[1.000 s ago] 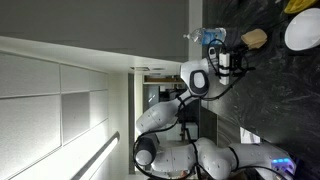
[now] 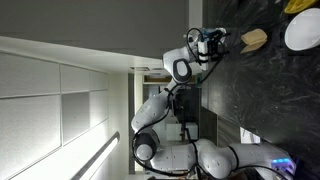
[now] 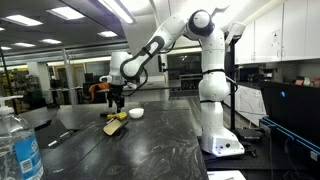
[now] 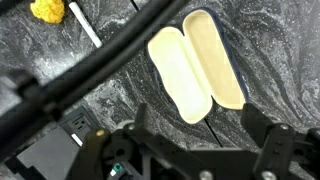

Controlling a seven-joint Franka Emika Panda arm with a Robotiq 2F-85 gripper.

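An open case (image 4: 200, 65) with two cream-lined halves and a dark blue edge lies on the dark table. It shows as a tan shape (image 2: 253, 40) in exterior view 1 and near the table's middle (image 3: 115, 127) in exterior view 2. My gripper is open, its dark fingers (image 4: 140, 115) spread wide and nothing held between them. In exterior view 2 the gripper (image 3: 118, 103) hangs above the table, apart from the case.
A white bowl (image 3: 137, 113) and a yellow object (image 3: 117, 116) stand beyond the case. A clear bottle with a blue label (image 3: 25, 150) is at the near left. In the wrist view, a white stick (image 4: 85, 25) and a dark boxy item (image 4: 55, 150) lie to the left.
In exterior view 1 the gripper has moved up and left in the picture, across in front of the bottle. The case, bowl and yellow object have stayed put.
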